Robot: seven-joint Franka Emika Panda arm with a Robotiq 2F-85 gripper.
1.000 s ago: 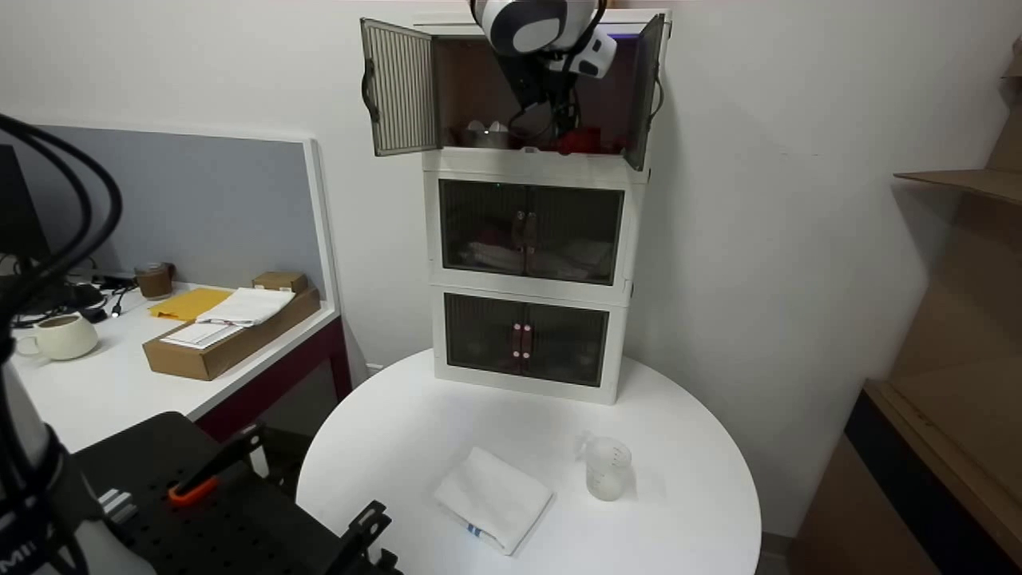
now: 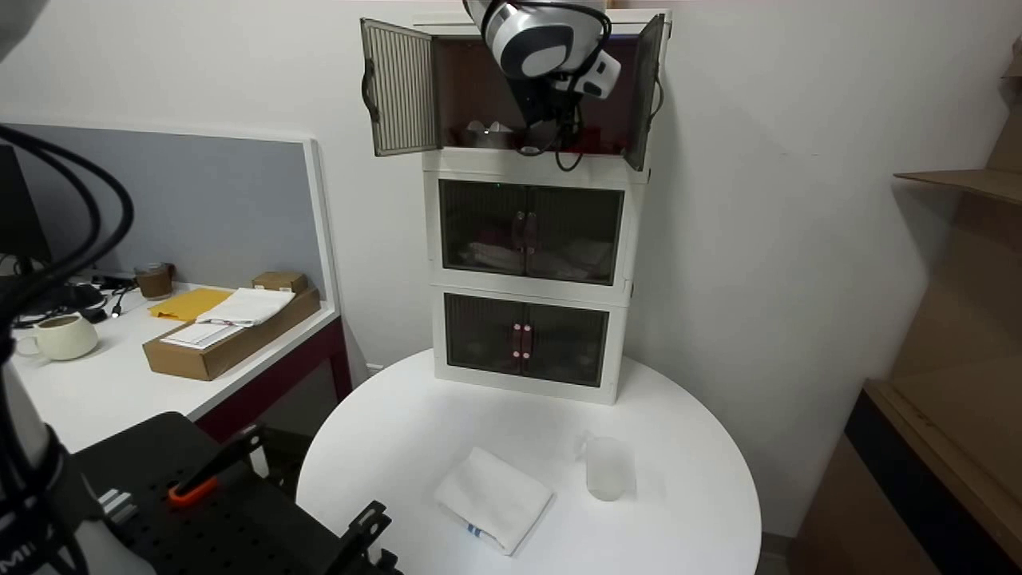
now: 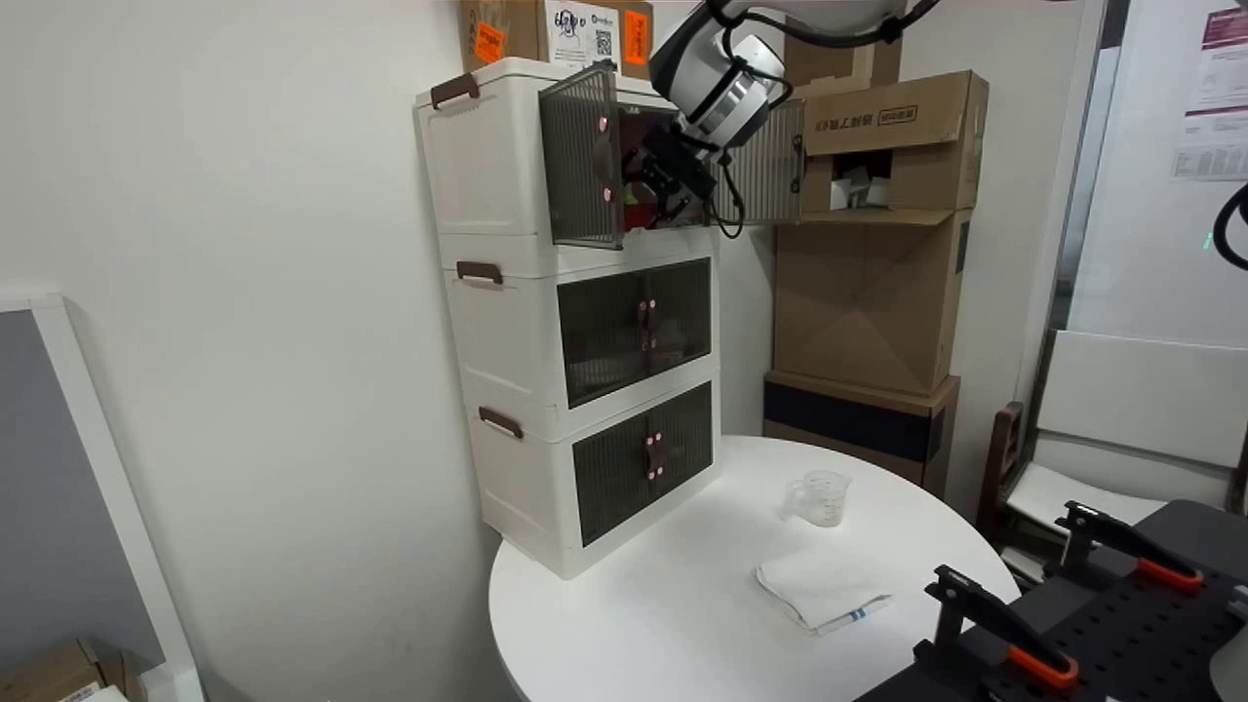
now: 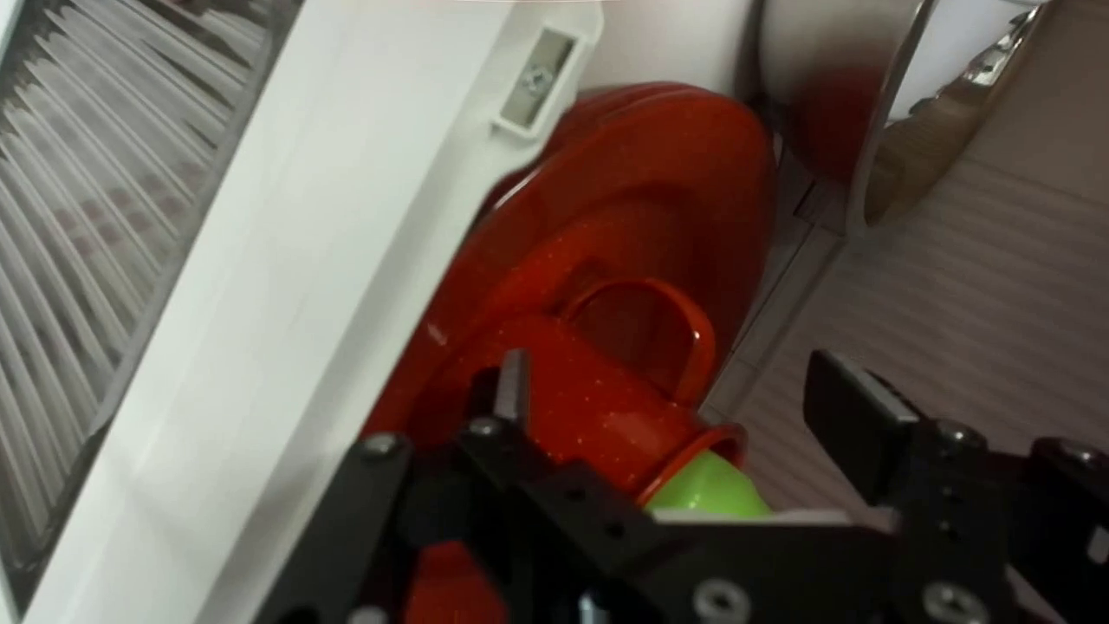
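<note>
My gripper is open inside the top cabinet compartment, its fingers [image 4: 854, 400] spread apart. Between and beyond them stands a speckled red mug [image 4: 593, 400] upright, handle to the side, with something light green [image 4: 712, 487] at its mouth. The left finger stands in front of the mug's body; whether they touch I cannot tell. Under the mug lies a red plate [image 4: 665, 156]. From outside, the gripper [image 3: 669, 185] shows between the two open doors, and in the other exterior view dark parts and cables largely hide the red items.
Shiny metal ware [image 4: 821, 94] stands beside the plate. The compartment's white frame [image 4: 312, 270] runs close along the left. Open doors [image 2: 400, 91] flank the arm. Below, a folded white cloth [image 2: 493, 498] and a clear measuring cup [image 2: 606, 469] rest on the round table [image 2: 383, 460].
The arm has come lower at the top compartment, and its gripper and cables now cover more of the red items there. Cloth and measuring cup stay where they were.
</note>
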